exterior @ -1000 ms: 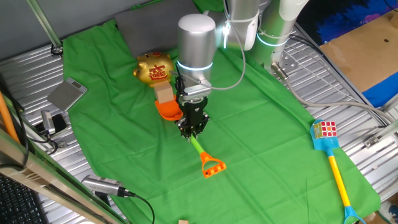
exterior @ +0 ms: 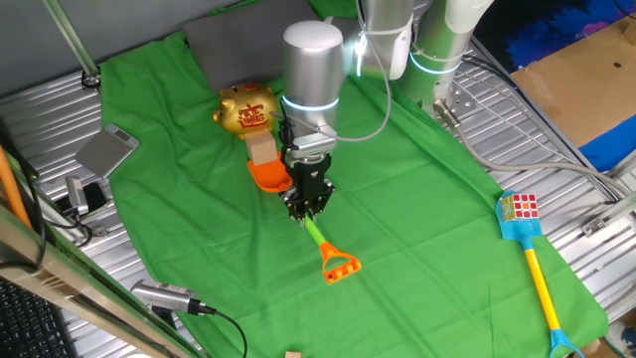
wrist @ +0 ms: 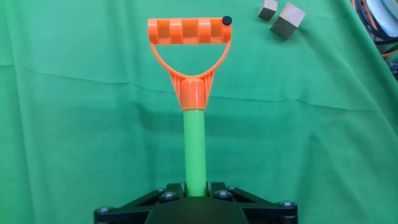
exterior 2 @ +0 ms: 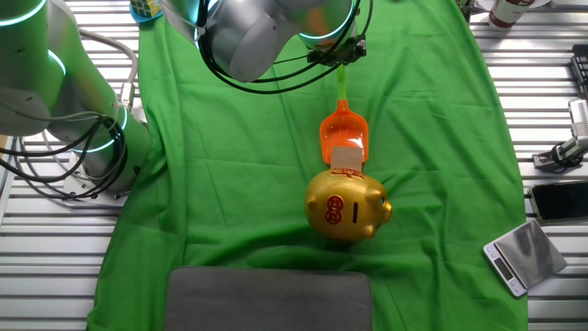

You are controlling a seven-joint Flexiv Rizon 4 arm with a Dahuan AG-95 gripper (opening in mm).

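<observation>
An orange and green toy shovel lies on the green cloth, its orange grip and green shaft plain in the wrist view. My gripper is shut on that shaft, one black finger against each side. The orange scoop shows behind the gripper, towards the golden piggy bank. A wooden block sits at the scoop's far end, between it and the pig; whether it rests inside the scoop I cannot tell.
Off to the right, a blue and yellow shovel carries a puzzle cube on its blade. Two small blocks, one a wooden cube, lie beyond the orange grip. A small scale stands at the left. Open cloth lies right of the gripper.
</observation>
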